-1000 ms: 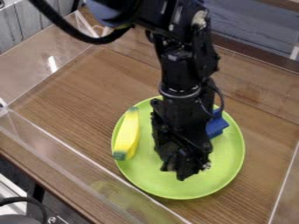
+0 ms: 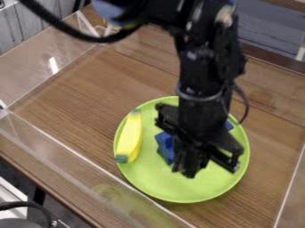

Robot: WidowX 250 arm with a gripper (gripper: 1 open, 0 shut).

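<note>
My black gripper point(image 2: 191, 151) reaches down over a green plate point(image 2: 179, 185), its fingers low at the middle of the plate and blurred; it looks shut. A blue object point(image 2: 166, 145) shows beside and behind the fingers, mostly hidden by them; I cannot tell whether they touch it. A yellow banana point(image 2: 128, 138) lies on the left side of the plate, clear of the gripper.
The wooden tabletop point(image 2: 71, 107) is bare to the left of and behind the plate. Clear plastic walls edge it at the left and front. A dark cable arches over the upper left.
The gripper has shifted slightly to the right and is blurred. More of the blue object shows left of the fingers, less at the right.
</note>
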